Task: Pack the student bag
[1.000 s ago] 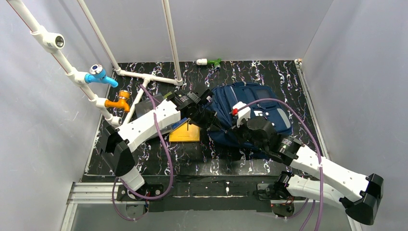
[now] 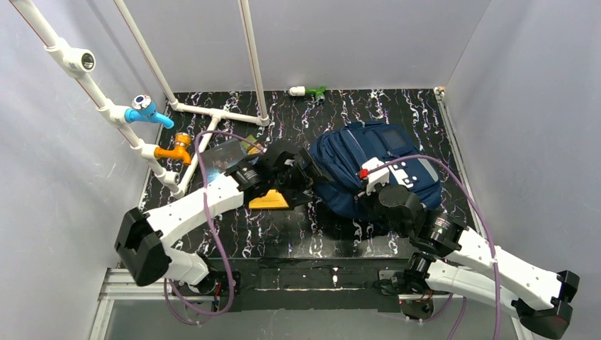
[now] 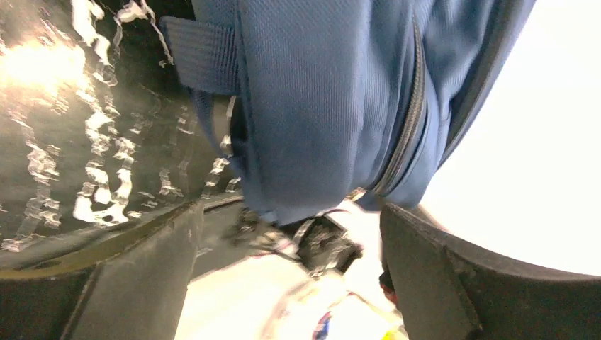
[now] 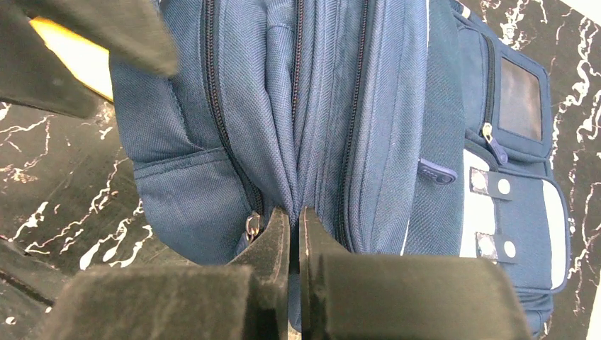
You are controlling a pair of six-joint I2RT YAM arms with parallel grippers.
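Note:
The blue student bag lies on the dark marbled surface, right of centre in the top view. My right gripper is shut on a fold of its fabric by a zipper; in the right wrist view the fabric runs between the fingertips. My left gripper is at the bag's left side, its fingers part open. Bag fabric shows beyond them, with nothing visibly gripped. Left of the bag lies a yellow book, partly under the left arm.
A grey folder-like item lies behind the left arm. White pipes with a blue tap and an orange tap stand at the left. A green tap is at the back. The front centre surface is clear.
My left gripper has drawn slightly back and its arm has swung left, now covering more of the yellow book. The right gripper and the bag have shifted a little to the right.

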